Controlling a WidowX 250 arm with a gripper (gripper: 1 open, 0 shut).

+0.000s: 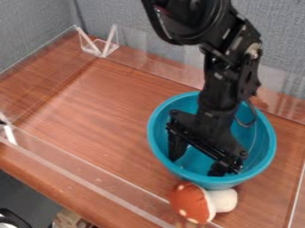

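My black gripper (205, 150) reaches down inside a blue bowl (258, 157) on the right side of the wooden surface. Its fingers are low in the bowl; whether they are shut or holding anything cannot be made out. A toy mushroom (195, 202) with an orange cap and white stem lies on its side just in front of the bowl.
The wooden surface (84, 116) is clear to the left. A white wire-like piece (98, 44) stands at the back left. Grey padded walls bound the back and left, and a dark gap lies beyond the near left edge.
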